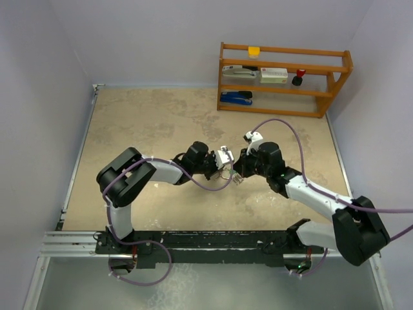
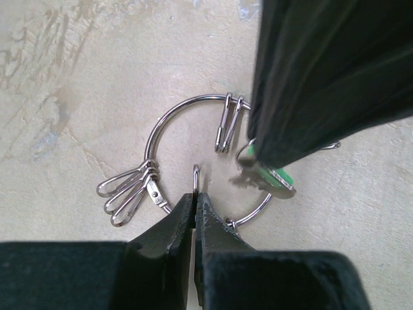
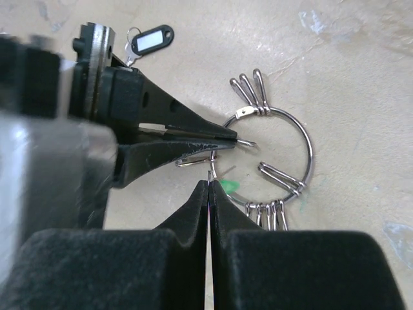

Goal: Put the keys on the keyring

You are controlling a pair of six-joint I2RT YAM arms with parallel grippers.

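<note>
Flat on the table lies a metal keyring [image 2: 158, 132] with several wire loops on it. Over its edge my left gripper is shut on one thin wire loop [image 2: 196, 173], whose rounded end sticks out inside the ring. My right gripper is shut at the opposite side, a thin wire edge [image 3: 208, 174] showing at its fingertips. A green-tagged key [image 2: 282, 175] hangs at the right fingertips in the left wrist view, its small ring close against them. Whether that small ring is threaded on a loop cannot be made out.
A black key tag [image 3: 151, 40] with a white label and a key lies beyond the left fingers in the right wrist view. A wooden shelf [image 1: 284, 113] stands at the back right. The left side of the table is bare.
</note>
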